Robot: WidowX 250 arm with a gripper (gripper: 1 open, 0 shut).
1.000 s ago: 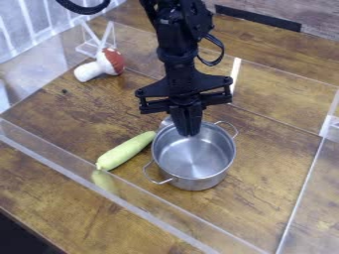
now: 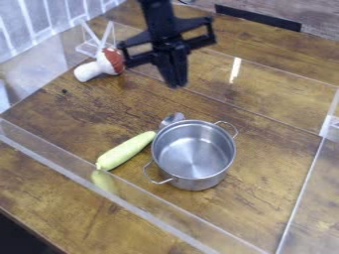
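Observation:
My black gripper (image 2: 169, 62) hangs high over the back middle of the table, blurred, pointing down, above and behind a steel pot (image 2: 193, 157) with two wire handles. Whether its fingers are open or shut is hard to make out. A pale green elongated vegetable (image 2: 126, 149) lies left of the pot, and a small silver object (image 2: 172, 120) sits just behind the pot. A white and red object (image 2: 99, 66) lies at the back left.
A clear low wall encloses the wooden table (image 2: 79, 109). A white wire item stands at the back left corner. The right and left middle of the table are bare.
My gripper has moved up and back, away from above the pot, uncovering the area behind it. The objects on the table have not visibly moved.

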